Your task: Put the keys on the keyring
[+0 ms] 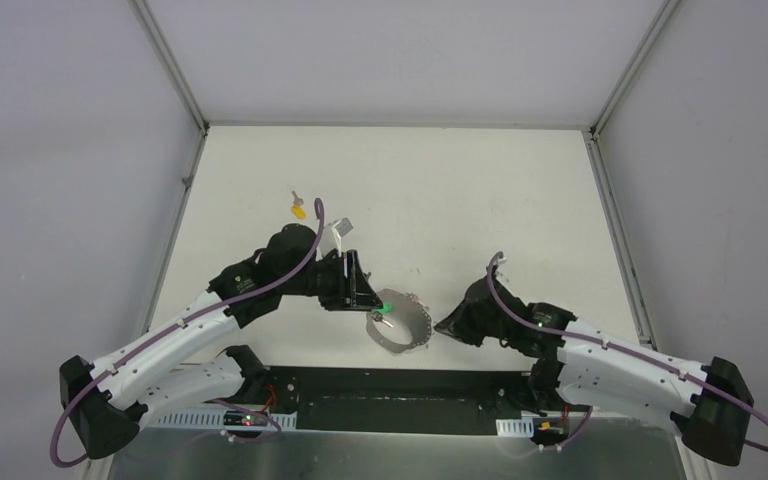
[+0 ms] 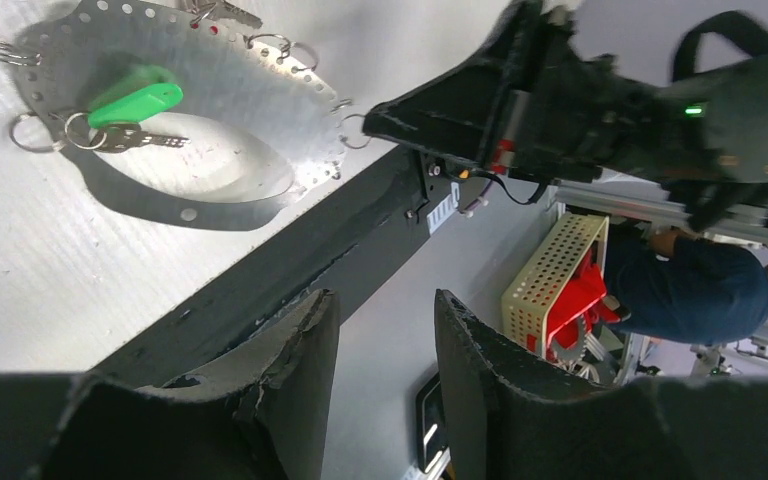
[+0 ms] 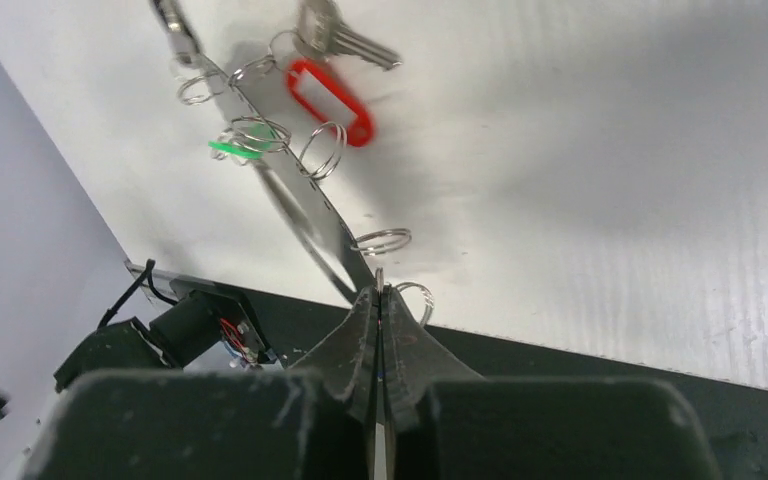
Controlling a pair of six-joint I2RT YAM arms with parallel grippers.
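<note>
The metal plate (image 2: pixel 240 110), with an oval opening and split rings along its edge, looks tilted and blurred in the right wrist view. My right gripper is shut on a small ring at its near end, mostly hidden by the fingertips. A green-tagged key (image 2: pixel 145 138) lies over the plate's opening; a red tag (image 3: pixel 330 100) with a silver key (image 3: pixel 348 38) sits along its far edge. Above the plate's left side in the top view, my left gripper stands open and empty. A yellow-tagged key (image 1: pixel 298 212) lies apart, farther back on the table.
White table (image 1: pixel 500 200) is otherwise bare at the back and right. A dark beam (image 1: pixel 400 400) runs along the front edge, close to the plate. Side walls bound the table. A silver block (image 1: pixel 344 226) shows near the left wrist.
</note>
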